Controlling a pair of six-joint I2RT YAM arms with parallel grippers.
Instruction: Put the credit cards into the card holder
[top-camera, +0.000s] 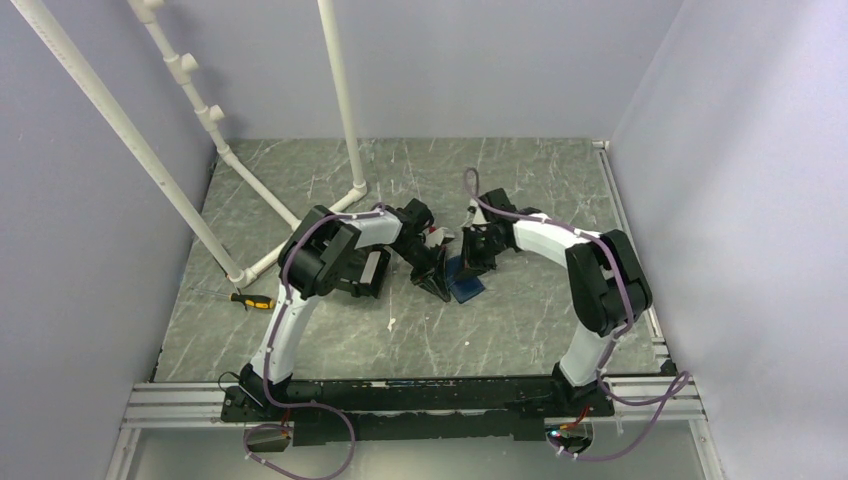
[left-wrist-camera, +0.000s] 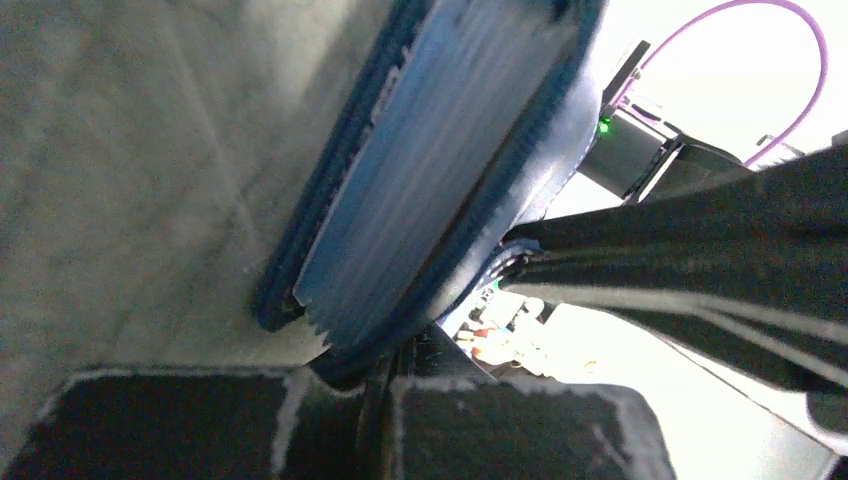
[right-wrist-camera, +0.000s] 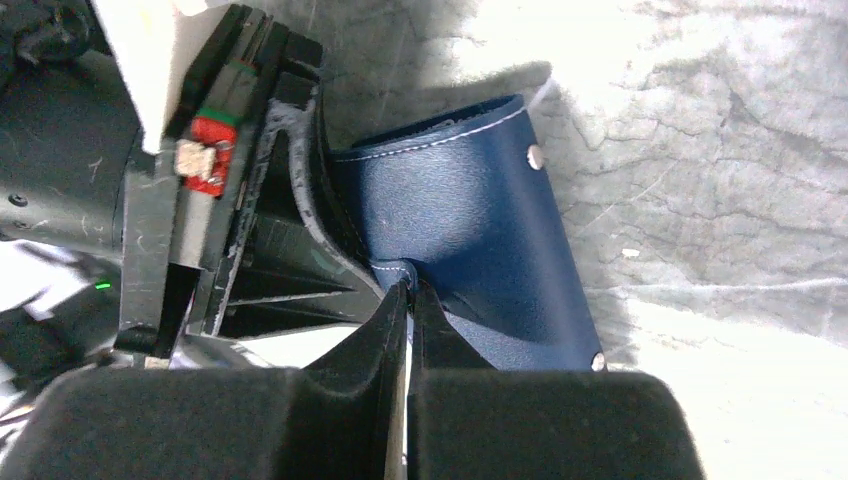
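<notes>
The dark blue card holder (top-camera: 467, 288) rests on the grey table between both arms. Its stacked clear sleeves (left-wrist-camera: 430, 160) face the left wrist camera, edges outward. My left gripper is shut at the holder's lower end, and the cover's corner runs in between its fingertips. From the other side, my right gripper is shut on the holder's narrow stitched strap; the left wrist view shows its fingers (left-wrist-camera: 680, 240) pinching that strap. Snap studs show on the cover (right-wrist-camera: 470, 210) in the right wrist view. No loose credit card can be made out.
Beneath the left arm sits a black box (top-camera: 372, 285) with a pale item in it. A yellow-black screwdriver (top-camera: 252, 300) lies at the left. White pipes (top-camera: 345, 110) stand at the back left. The table's right and front areas are clear.
</notes>
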